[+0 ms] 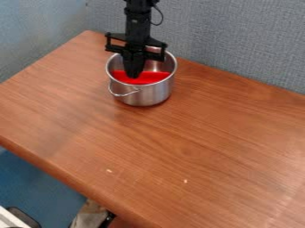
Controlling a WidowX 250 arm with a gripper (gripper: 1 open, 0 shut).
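Observation:
A steel pot [141,93] with a thin wire handle stands on the wooden table [202,151], near its back left. Something flat and bright red [150,77] shows inside it. My black gripper [134,73] points straight down into the pot, its tips at the red surface. Whether it is open or shut, or holds anything, cannot be made out.
Grey-blue padded walls stand behind and to the left. The table's near left edge drops to a blue floor with some objects at the bottom left. The right and front of the table are clear.

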